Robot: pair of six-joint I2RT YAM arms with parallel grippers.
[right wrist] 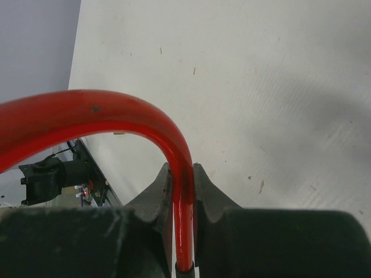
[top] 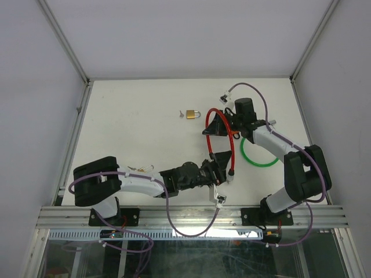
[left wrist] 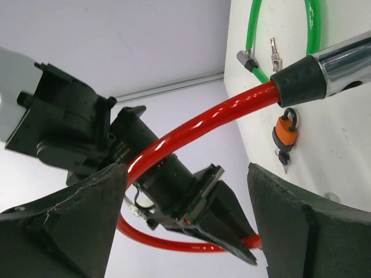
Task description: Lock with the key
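A red U-shaped cable lock (top: pixel 232 145) hangs raised in front, my right gripper shut on its red cable. My left gripper (top: pixel 223 160) is open around the lock's lower part; in the left wrist view a metal end (left wrist: pixel 353 63) with black collar (left wrist: pixel 295 83) passes above its fingers. A brass padlock (top: pixel 193 114) lies at the back with a small key (top: pixel 181 114) beside it. An orange padlock (left wrist: pixel 285 130) with keys lies on the right part of the table.
A green cable lock (top: pixel 258 163) lies at the right, with keys (left wrist: pixel 275 55) near it in the left wrist view. Small items (top: pixel 141 168) lie at the left. The table's centre-left is clear.
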